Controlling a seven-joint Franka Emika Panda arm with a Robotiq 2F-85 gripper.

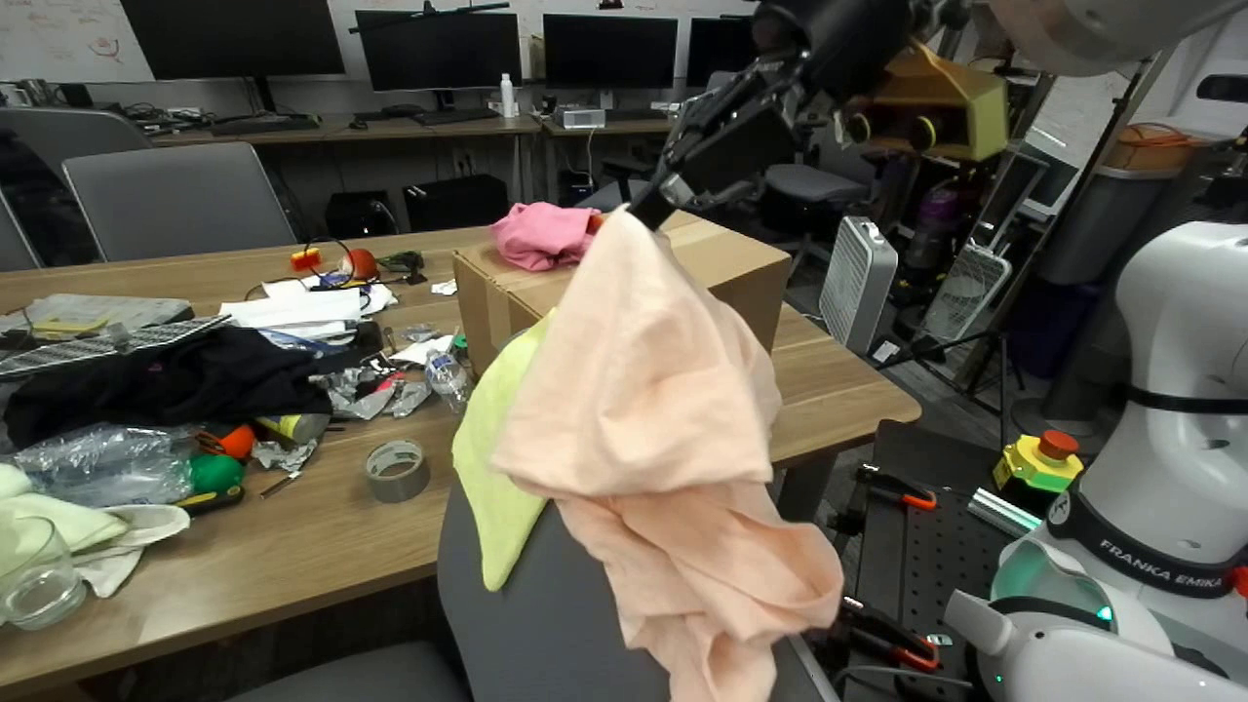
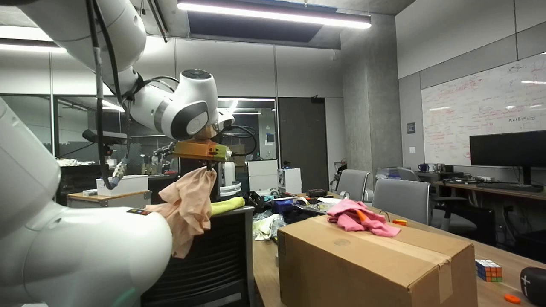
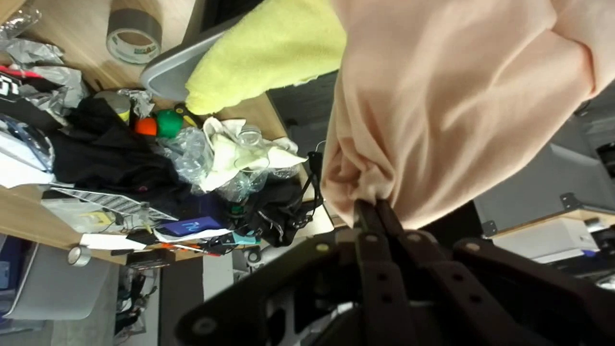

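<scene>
A peach cloth [image 1: 643, 386] hangs in folds from my gripper [image 1: 655, 211], which is shut on its upper end. In the wrist view the fingertips of the gripper pinch a bunched bit of the peach cloth [image 3: 449, 115]. Behind it, a yellow-green cloth [image 1: 503, 450] lies draped over the back of a grey chair [image 1: 515, 608], partly hidden by the peach one. In exterior view 2 the peach cloth [image 2: 192, 204] dangles beside the yellow-green cloth [image 2: 227, 205] on the chair's top edge.
A cardboard box [image 2: 358, 256] stands on the table with a pink cloth [image 2: 361, 217] on top. A roll of grey tape [image 1: 398, 470], a black garment [image 1: 175, 392] and a drinking glass [image 1: 35, 573] are on the table among clutter. Bare wood shows along the near edge.
</scene>
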